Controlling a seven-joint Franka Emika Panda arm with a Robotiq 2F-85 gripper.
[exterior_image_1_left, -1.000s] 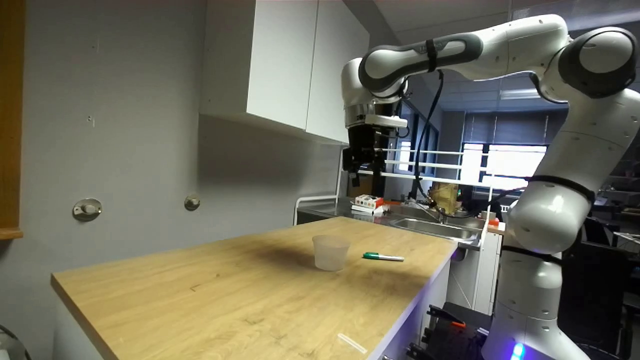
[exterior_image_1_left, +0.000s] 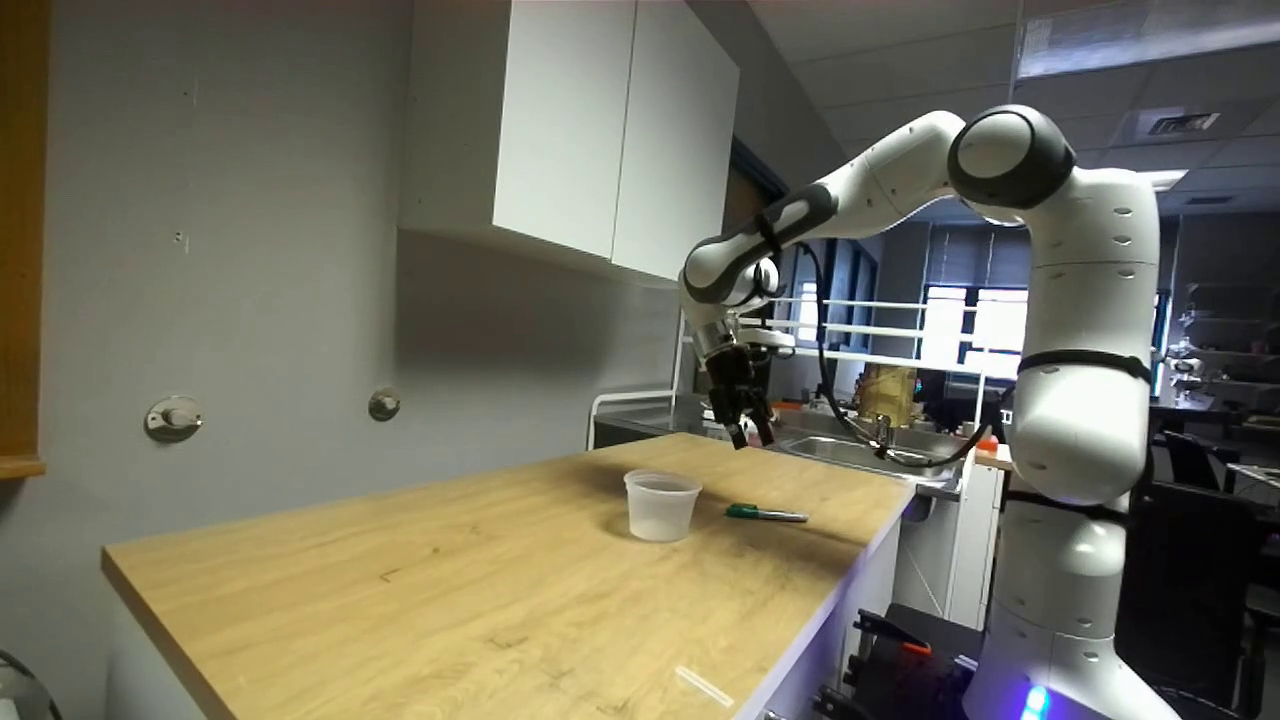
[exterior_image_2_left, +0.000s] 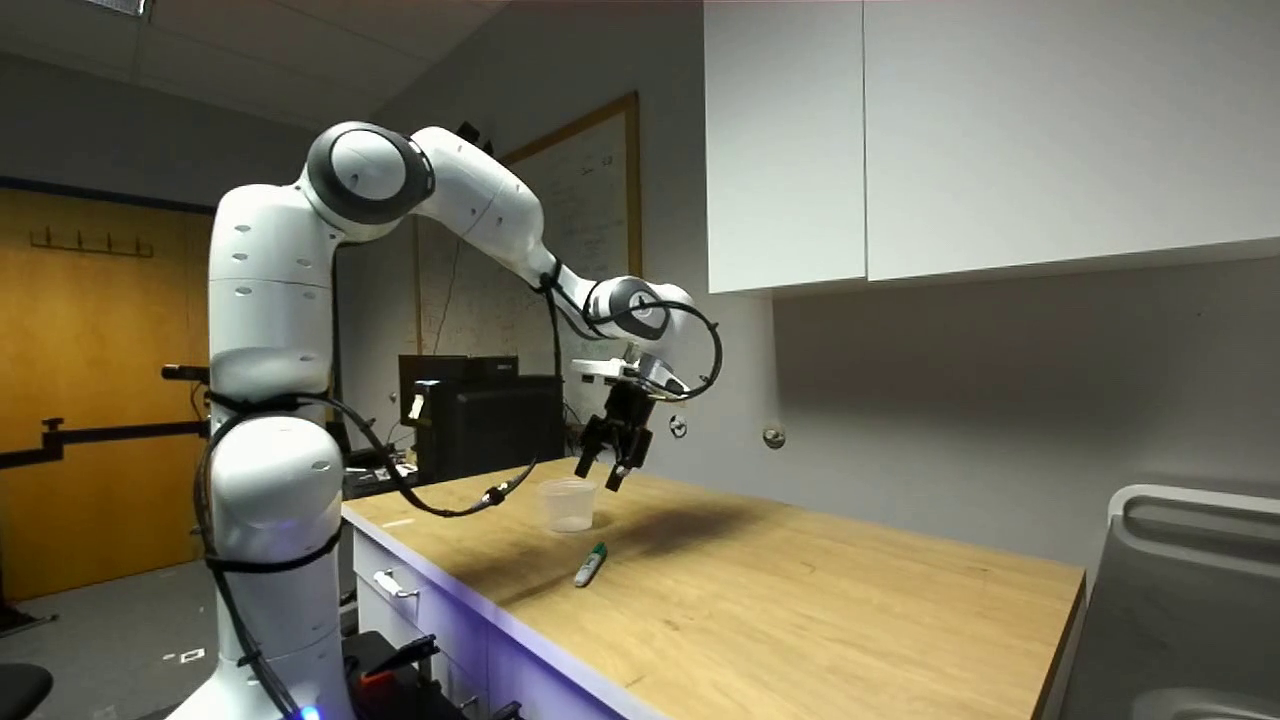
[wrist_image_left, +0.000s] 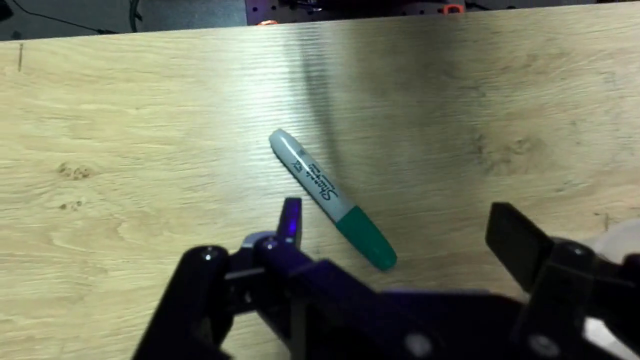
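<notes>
On the wooden counter lies a grey marker with a green cap (wrist_image_left: 333, 199), its cap end pointing toward the gap between my fingers in the wrist view. My gripper (exterior_image_2_left: 600, 476) is open above the counter, tilted, with nothing between its fingers. In the wrist view one finger (wrist_image_left: 290, 222) shows left of the marker and the other (wrist_image_left: 517, 243) well to its right. A translucent plastic cup (exterior_image_1_left: 661, 508) stands upright beside the marker; only a sliver of it (wrist_image_left: 621, 240) shows at the wrist view's right edge. Whether anything is in the cup, I cannot tell.
The counter (exterior_image_1_left: 480, 576) is otherwise mostly bare, with a small white strip (exterior_image_1_left: 704, 685) near its front edge. White cabinets (exterior_image_1_left: 624, 132) hang above, on the wall side. Beyond the far end is a metal sink (exterior_image_1_left: 864, 449).
The arm has lowered, bringing my gripper down toward the counter and tilting it. Marker and cup have stayed in place.
</notes>
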